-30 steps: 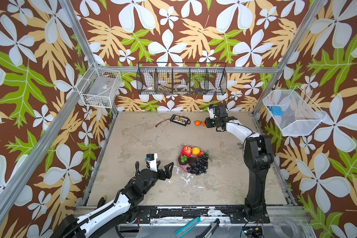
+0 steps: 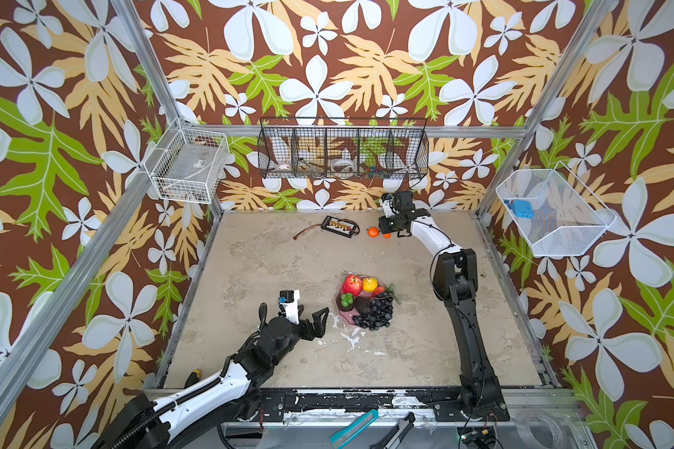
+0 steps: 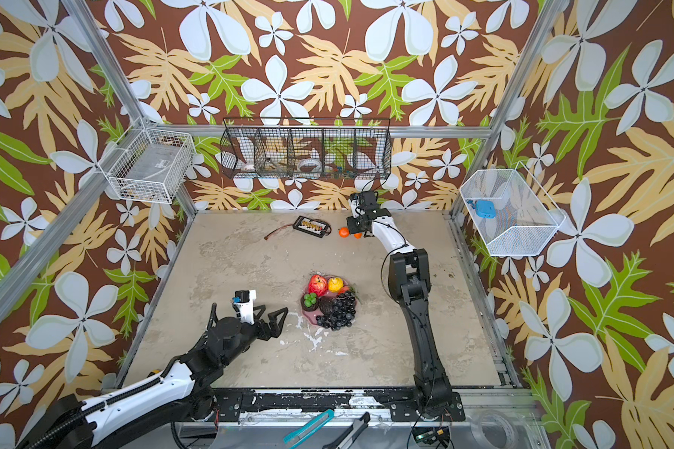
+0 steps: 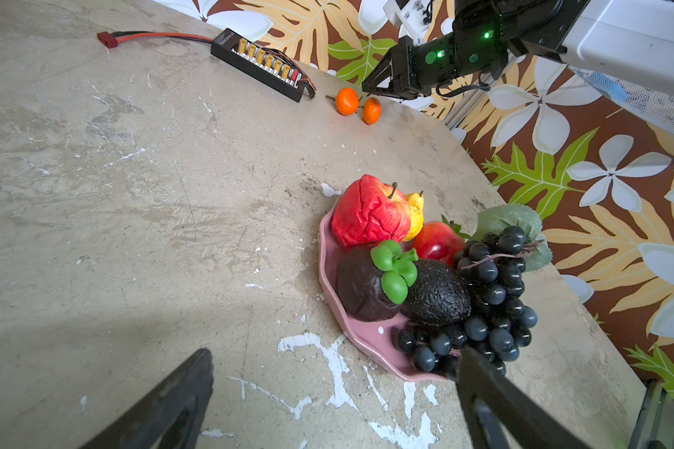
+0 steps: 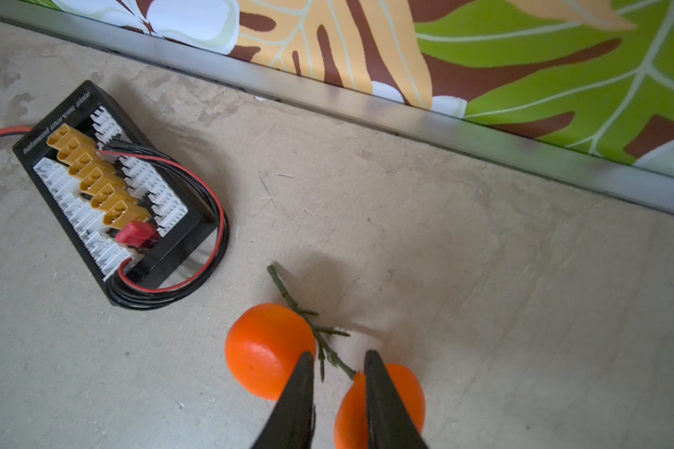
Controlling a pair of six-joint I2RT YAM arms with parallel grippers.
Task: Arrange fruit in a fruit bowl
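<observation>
Two small orange fruits joined by a green stem lie at the back of the table; in the right wrist view one orange fruit is in full sight and the other orange fruit is partly behind a finger. My right gripper hovers over them, its fingers part open with a narrow gap and nothing held. The pink bowl holds a red fruit, a yellow fruit, a dark mangosteen, an avocado and black grapes. My left gripper stands open and empty left of the bowl.
A black charging board with cables lies left of the orange fruits. The metal rail and patterned wall close off the back. Wire baskets hang above. Bare table spreads left of the bowl.
My right arm has swung left, bringing its gripper over the orange fruits. The left arm has shifted very slightly; the bowl and its fruit look unchanged.
</observation>
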